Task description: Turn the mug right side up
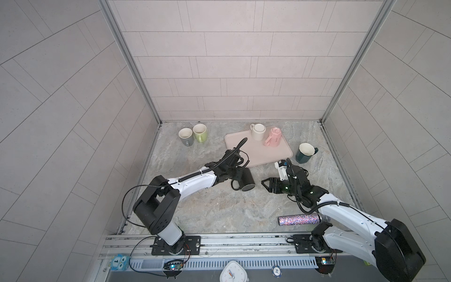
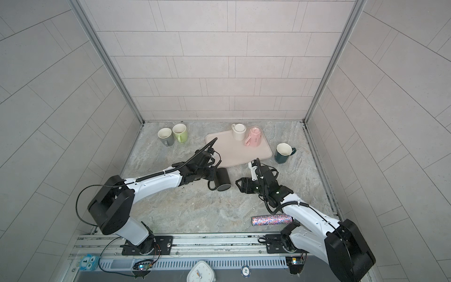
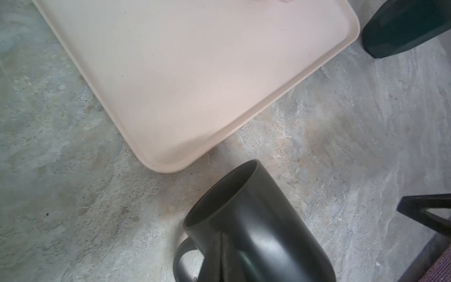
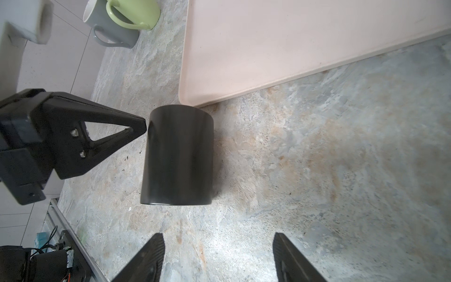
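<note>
The dark grey mug (image 1: 246,180) is tipped on its side near the middle of the counter, its opening towards the tray and its base towards the front. In the left wrist view the hollow of the mug (image 3: 253,225) and part of its handle (image 3: 180,263) show. My left gripper is shut on the mug at its handle side; the exact grip is partly hidden. Whether the mug touches the counter, I cannot tell. To its right, my right gripper stands open and empty, clear of the mug (image 4: 178,159).
Behind lies a pink tray (image 1: 244,149) with a white mug (image 1: 258,132) and a pink mug (image 1: 273,137). A teal mug (image 1: 305,153), grey mug (image 1: 186,136) and green mug (image 1: 200,133) stand around it. A glittery cylinder (image 1: 298,220) lies at front right.
</note>
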